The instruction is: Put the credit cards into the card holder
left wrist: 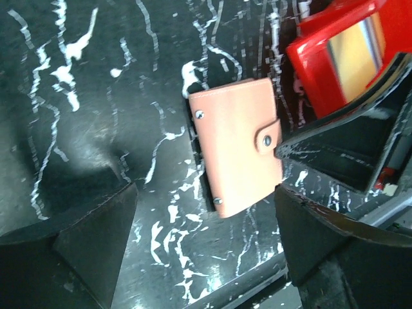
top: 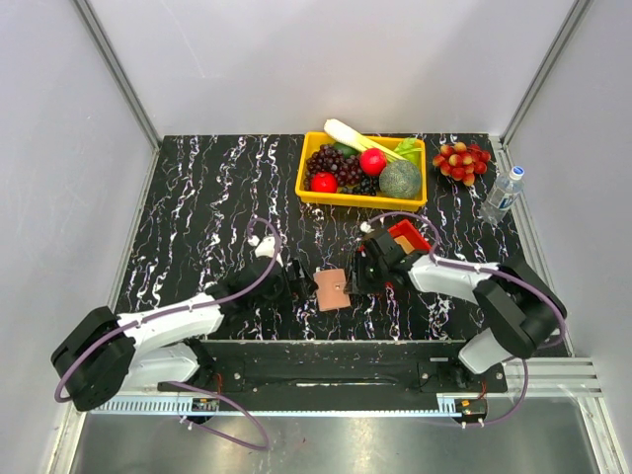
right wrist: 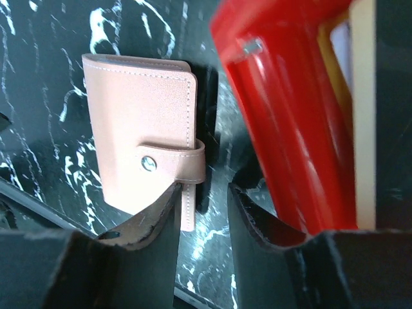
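Observation:
The card holder, a pink leather case with its snap strap closed, lies flat on the black table. My left gripper is open to the left of the case, with no object held. In the right wrist view the case has its strap side towards my right gripper. That gripper is open, one finger by the strap edge and the other between case and red box. The red box holds yellowish cards, partly hidden behind the right gripper in the left wrist view.
A yellow crate of fruit and vegetables stands at the back. Red grapes and a water bottle are at the right. The table's left side is clear.

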